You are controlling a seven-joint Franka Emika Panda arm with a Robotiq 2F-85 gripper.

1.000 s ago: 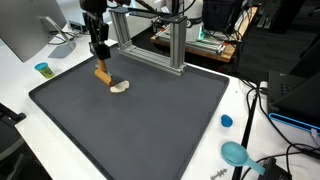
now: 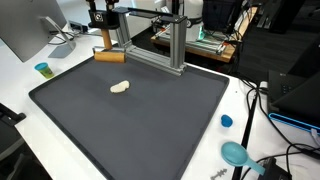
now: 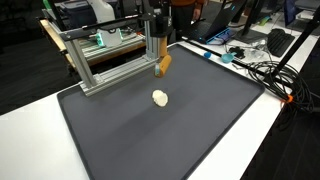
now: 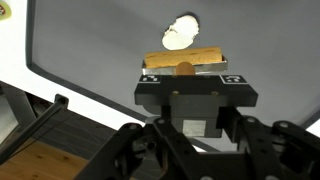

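A wooden, orange-brown T-shaped tool [image 2: 110,57] hangs beneath my gripper [image 2: 105,27], its crosspiece level and its stem running up to the fingers. From the wrist view, the dark gripper hides most of the stem, while the tool's wooden bar [image 4: 184,57] shows beyond it. My gripper is shut on this tool. On the grey board [image 2: 130,125] lies a small cream-coloured piece [image 2: 120,87], apart from the tool. Exterior view 2 shows the tool's head [image 3: 165,66] near the board's far edge, behind the cream piece [image 3: 160,98].
A metal frame [image 2: 178,45] stands at the board's back edge, close to the arm. A small blue-green cup [image 2: 44,70] is off to the left. To the right sit a teal bowl [image 2: 237,154] and a blue item [image 2: 226,121]. Most of the board is bare.
My gripper has carried the tool away from beside the cream piece toward the board's back edge. The tool's head has turned from steep to level. The cream piece has stayed put.
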